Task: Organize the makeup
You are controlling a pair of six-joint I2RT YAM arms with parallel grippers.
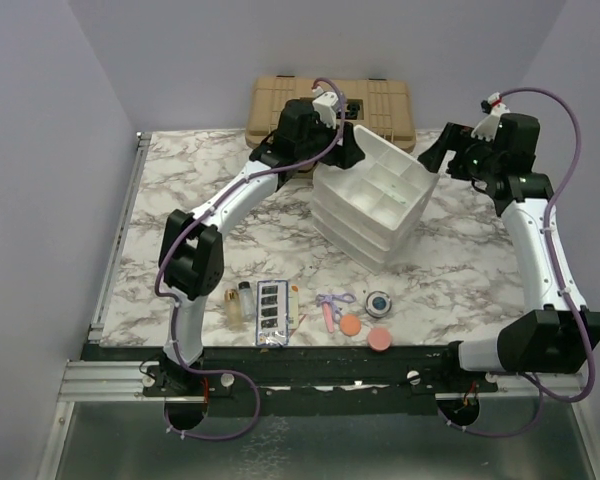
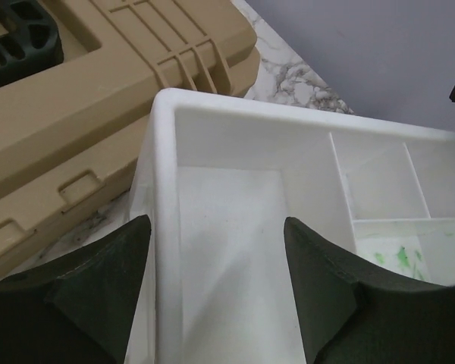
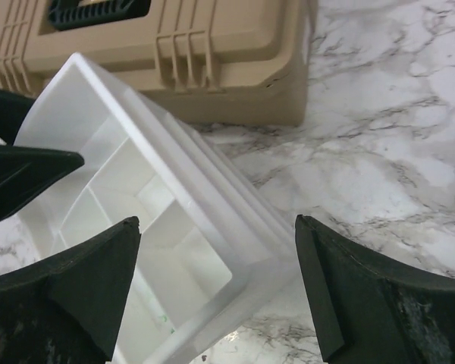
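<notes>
A white makeup organizer (image 1: 365, 220), with divided top compartments and stacked tiers, stands askew at the back middle. My left gripper (image 1: 340, 150) is at its back-left corner, fingers part open either side of the rim (image 2: 167, 227); whether they touch it cannot be told. My right gripper (image 1: 445, 150) is open at the right end, its fingers by the organizer's corner (image 3: 235, 269). Along the front lie two bottles (image 1: 242, 302), a flat pack (image 1: 272, 312), purple scissors (image 1: 335, 300), a round tin (image 1: 378, 304) and pink round compacts (image 1: 379, 339).
A tan case (image 1: 270, 100) lies along the back wall, close behind the organizer. Bare marble shows at the left, between the organizer and the makeup, and at the right.
</notes>
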